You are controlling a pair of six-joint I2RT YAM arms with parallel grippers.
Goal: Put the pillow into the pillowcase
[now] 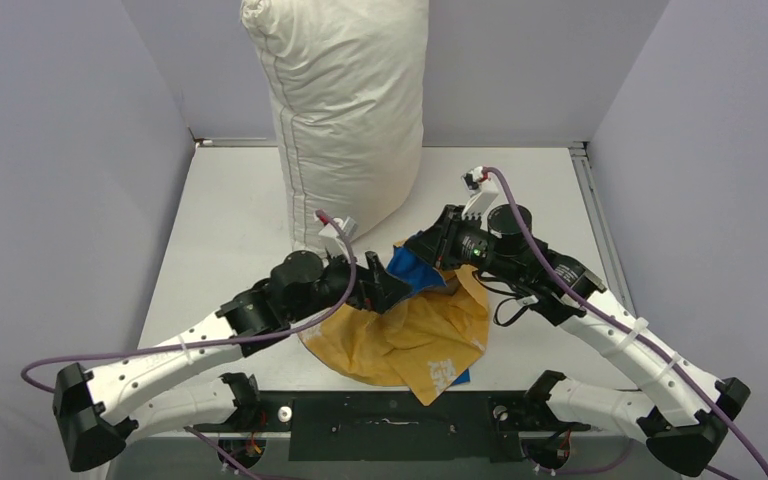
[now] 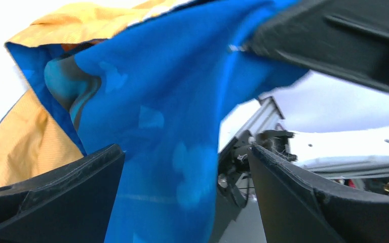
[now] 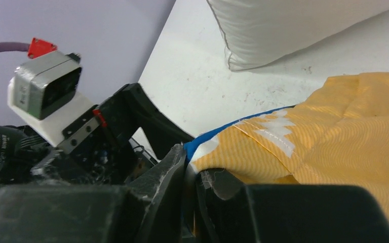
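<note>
The yellow pillowcase (image 1: 390, 350) with blue lining (image 1: 410, 262) lies bunched on the table, part of it lifted. My right gripper (image 1: 430, 245) is shut on it; in the right wrist view its yellow, blue-edged cloth (image 3: 309, 136) runs out from between the fingers. My left gripper is open, its fingers either side of the hanging blue cloth (image 2: 162, 126), beside and below the right gripper. The white pillow (image 1: 350, 110) stands upright at the back of the table, its lower corner also showing in the right wrist view.
Bare white table (image 1: 220, 210) is clear at left, with a narrower free strip at right. Grey walls (image 1: 700, 160) enclose the sides and back. Purple cables run along both arms.
</note>
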